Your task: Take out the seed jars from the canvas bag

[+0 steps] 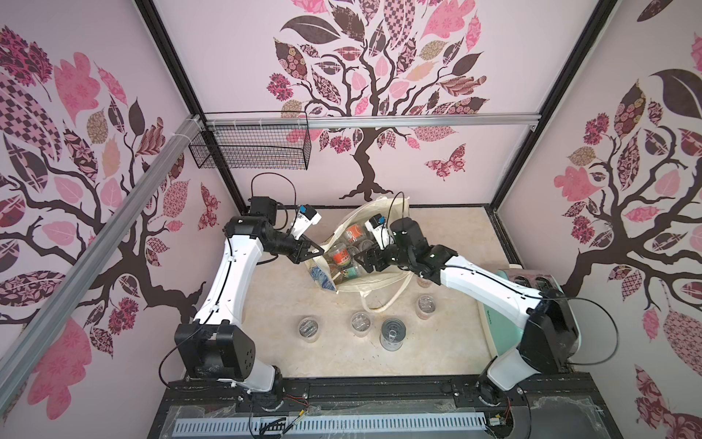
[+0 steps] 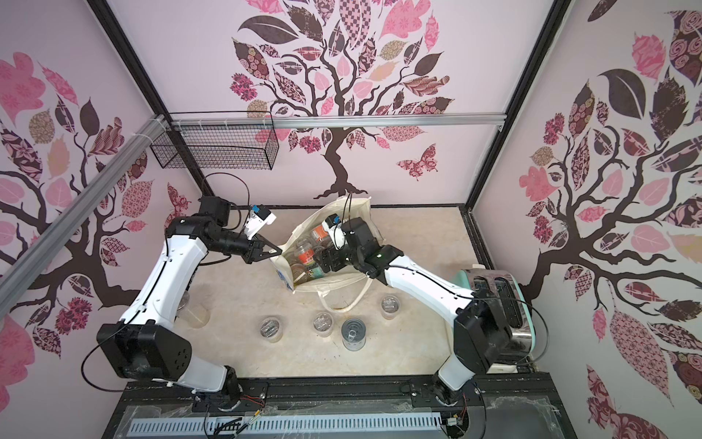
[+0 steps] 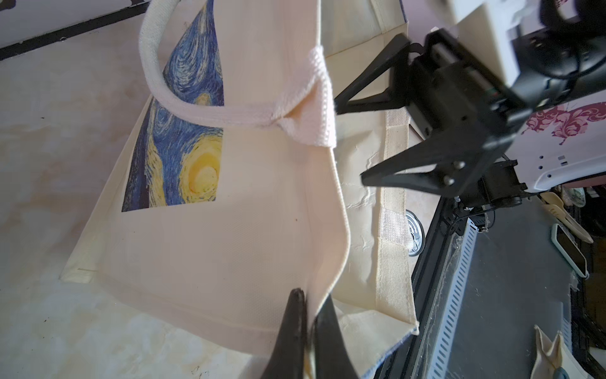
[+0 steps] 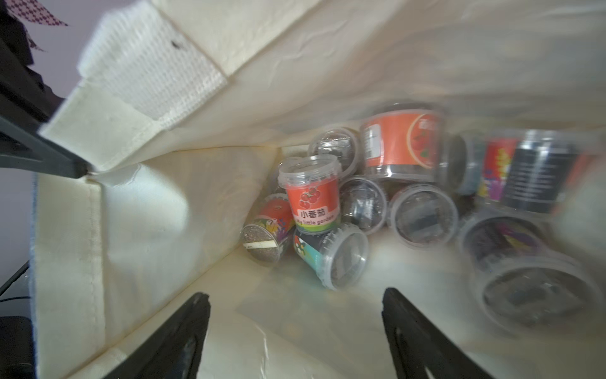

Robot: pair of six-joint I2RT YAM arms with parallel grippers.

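The canvas bag (image 1: pixel 321 276) lies open on the table, with several clear seed jars inside, among them a red-labelled jar (image 4: pixel 312 202) and a teal-labelled jar (image 4: pixel 331 255). My left gripper is shut on the bag's edge at its left end, as the left wrist view shows. My right gripper stands open inside the bag's mouth, above the jars, with nothing visible between its fingers.
Several jars stand on the table in front of the bag, including a larger one (image 1: pixel 392 333). A toaster (image 2: pixel 504 307) is at the right. A wire basket (image 1: pixel 248 142) hangs on the back left.
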